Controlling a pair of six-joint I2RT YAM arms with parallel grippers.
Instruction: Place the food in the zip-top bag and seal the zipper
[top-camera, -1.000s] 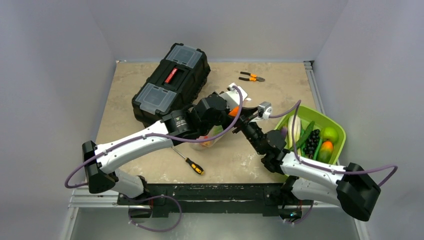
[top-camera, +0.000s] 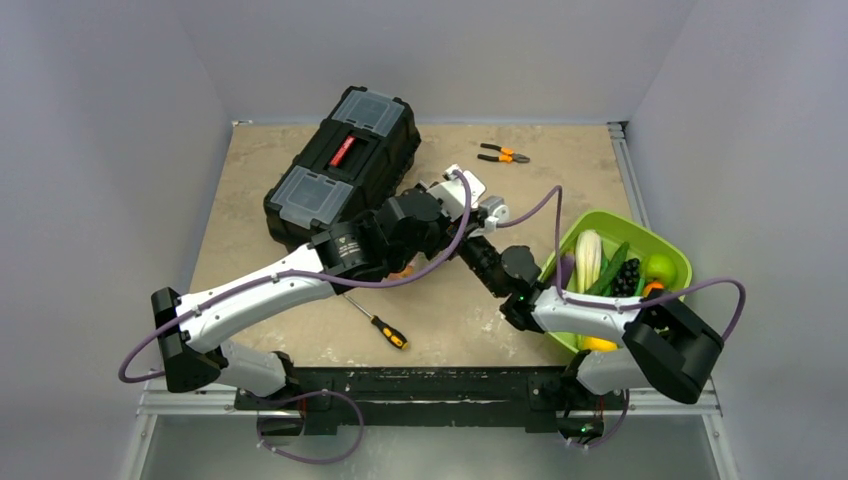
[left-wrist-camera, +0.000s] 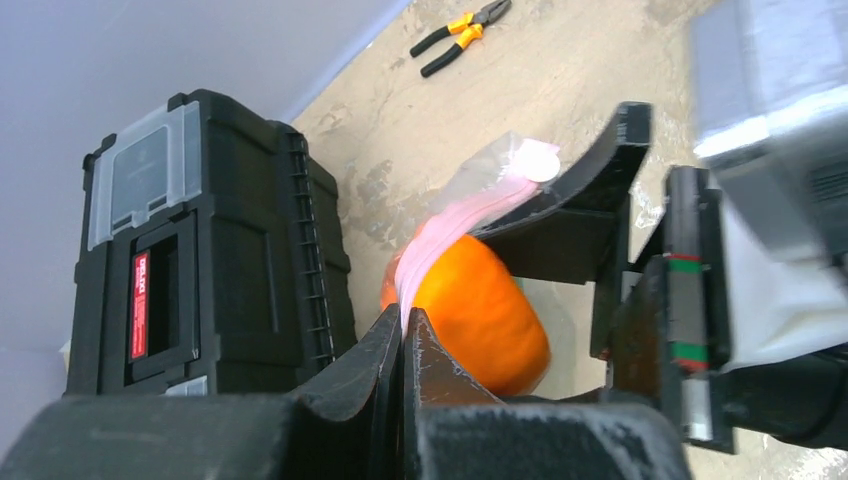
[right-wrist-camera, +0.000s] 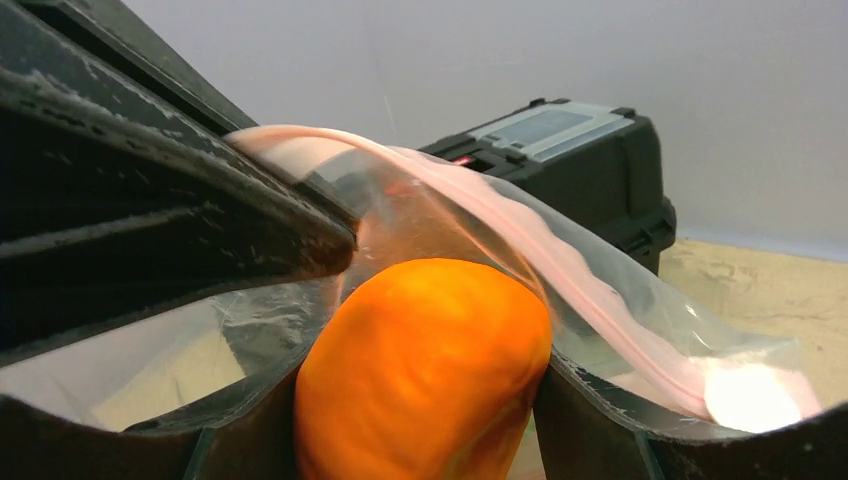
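Observation:
The clear zip bag's pink zipper strip (left-wrist-camera: 455, 225) rises from the fingertips of my left gripper, which is shut on the bag's edge. In the right wrist view, the bag's open mouth (right-wrist-camera: 545, 245) arches around an orange food piece (right-wrist-camera: 425, 345). That piece sits between the fingers of my right gripper, which are spread about its width at the bag opening; whether they still grip it is unclear. The left wrist view shows the orange piece just behind the strip. From above, the arms hide most of the bag.
A black toolbox (top-camera: 345, 165) stands at the back left. Orange-handled pliers (top-camera: 503, 153) lie at the back, and a screwdriver (top-camera: 388, 331) near the front. At right, a green bin (top-camera: 682, 265) holds several foods. The back right table is clear except for the pliers.
My right gripper has moved left, carrying the orange piece under my left arm to the bag's mouth. The left arm has shifted slightly left.

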